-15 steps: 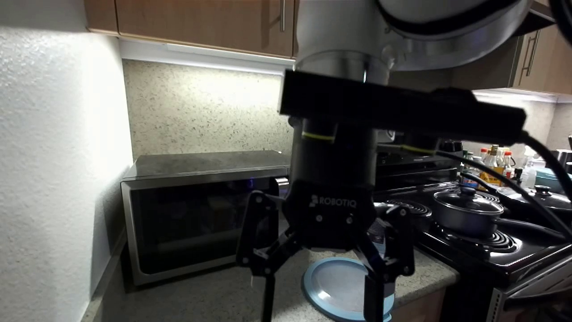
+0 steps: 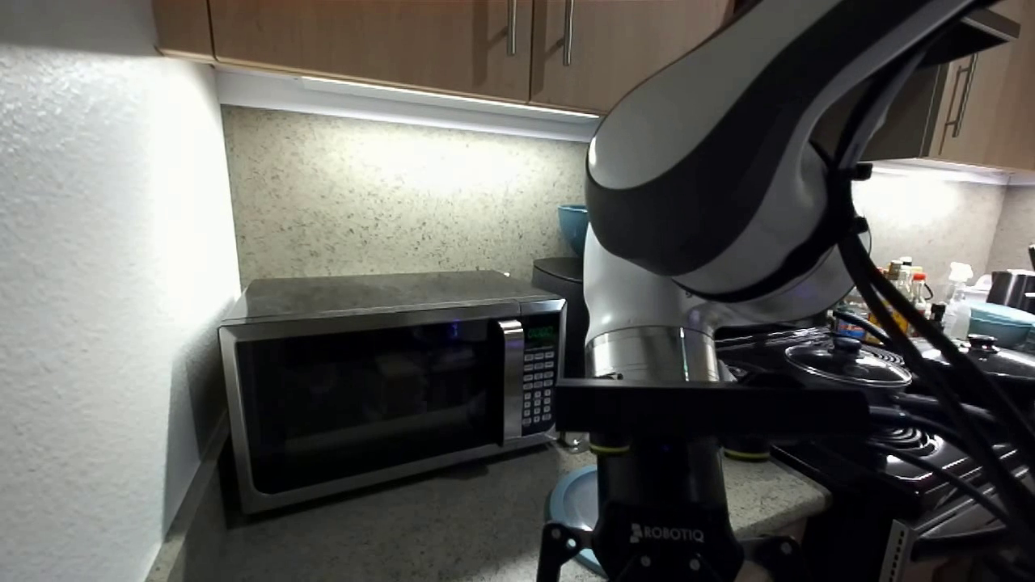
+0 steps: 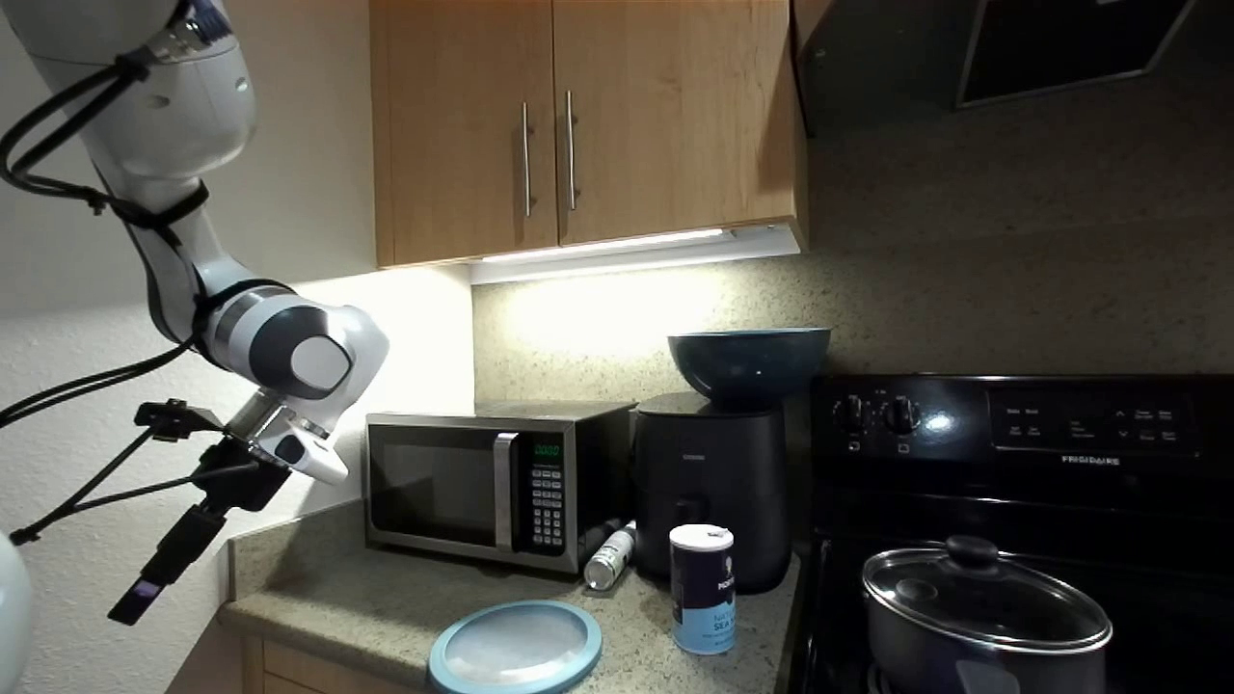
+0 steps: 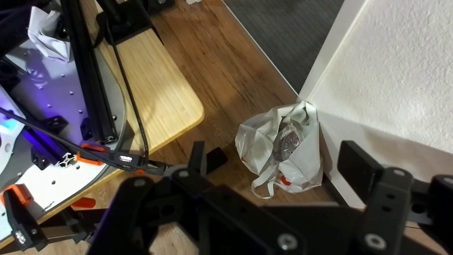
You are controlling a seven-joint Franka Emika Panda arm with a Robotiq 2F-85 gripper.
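Observation:
My gripper stands open in the wrist view, its fingers wide apart with nothing between them. Below it, well apart, a white plastic bag (image 4: pixel 259 138) rests on the wooden floor against the wall. In exterior view 2 the gripper (image 3: pixel 137 596) points down and left, in the air off the counter's left side. A round lid with a blue rim (image 3: pixel 515 644) lies flat at the counter's front. Behind it are a salt canister (image 3: pixel 703 590) and a small bottle on its side (image 3: pixel 610 557). In exterior view 1 the fingertips are out of frame.
A closed microwave (image 3: pixel 463 486) fills the counter's left corner. Beside it a black air fryer (image 3: pixel 711 497) carries a blue bowl (image 3: pixel 752 360). A lidded pot (image 3: pixel 983 625) sits on the stove at right. The wrist view shows a wooden table edge (image 4: pixel 178 102) near the left finger.
In exterior view 1 my gripper has come lower and a little to the right, with the arm now in front of the stove. The lid, microwave and pot look unmoved.

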